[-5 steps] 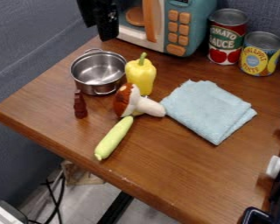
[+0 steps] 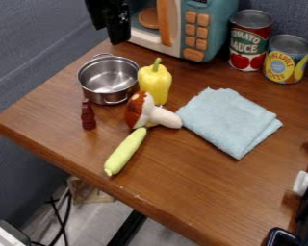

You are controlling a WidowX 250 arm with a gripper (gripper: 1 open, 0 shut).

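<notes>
A black gripper point(image 2: 115, 27) hangs at the top left, above and behind a steel pot point(image 2: 108, 88); whether it is open or shut is unclear. Right of the pot stands a yellow pepper point(image 2: 156, 84). A small dark red bottle point(image 2: 89, 116) stands below the pot. A red-and-white toy point(image 2: 161, 117), like a mushroom, lies near the centre, with a pale yellow-green vegetable point(image 2: 124, 152) below it. A folded light-blue cloth point(image 2: 230, 123) lies to the right.
A toy microwave point(image 2: 200, 35) stands at the back, beside a tomato sauce can point(image 2: 248, 43) and a yellow can point(image 2: 285, 62). Dark objects with white knobs line the right edge. The wooden table's point(image 2: 208, 192) front area is clear.
</notes>
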